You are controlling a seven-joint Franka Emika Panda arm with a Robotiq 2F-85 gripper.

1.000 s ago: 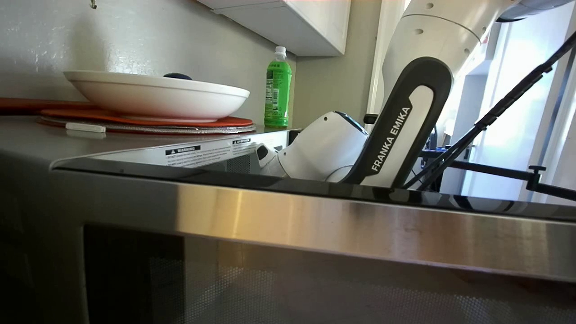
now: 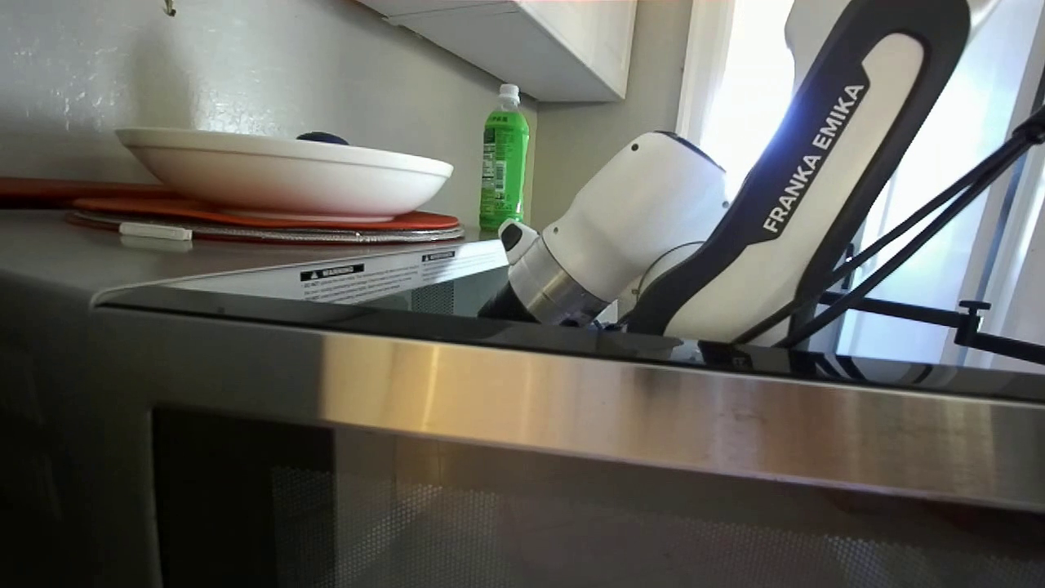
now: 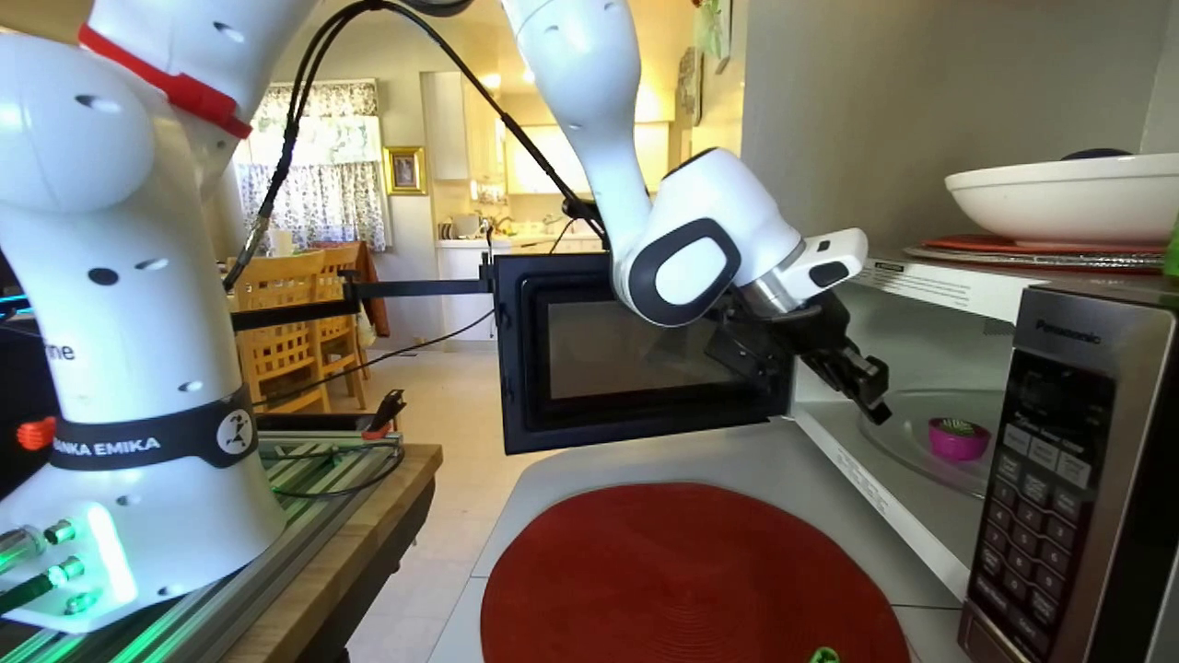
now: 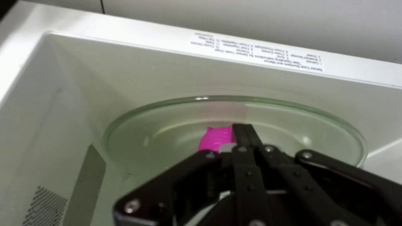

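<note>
A small pink cup (image 3: 958, 440) with something green in it rests on the glass turntable (image 3: 906, 451) inside the open microwave. My gripper (image 3: 876, 400) is at the microwave's mouth, to the left of the cup and apart from it. In the wrist view the black fingers (image 4: 247, 135) are pressed together with nothing between them. Part of the pink cup (image 4: 215, 138) shows past the fingertips on the left; the rest is hidden behind them. Exterior view 1 hides the fingers behind the microwave door.
The microwave door (image 3: 636, 352) stands swung open behind the arm. A red round mat (image 3: 685, 575) lies on the counter in front. On top of the microwave are a white bowl (image 2: 294, 171) and a green bottle (image 2: 504, 167).
</note>
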